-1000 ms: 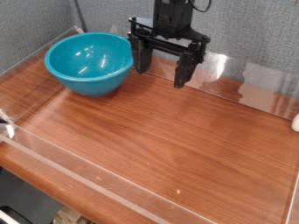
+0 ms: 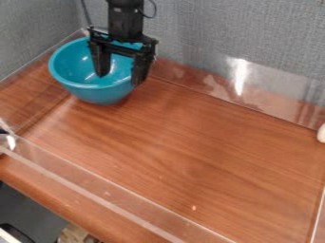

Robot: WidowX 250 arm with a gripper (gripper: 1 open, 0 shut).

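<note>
A teal bowl [image 2: 89,85] sits at the back left of the wooden table [image 2: 178,161]. My black gripper [image 2: 122,66] hangs over the bowl, its fingers pointing down, one at the left over the bowl's interior and the other near its right rim. The gripper stands open; the bowl's right side shows between its fingers.
The middle and front of the table are clear. Clear low barriers run along the back and sides. A small white object [image 2: 318,134] is at the far right edge. Grey padded walls stand behind and at left.
My gripper has moved left from above the bare table to over the teal bowl. The bowl has stayed in about the same place.
</note>
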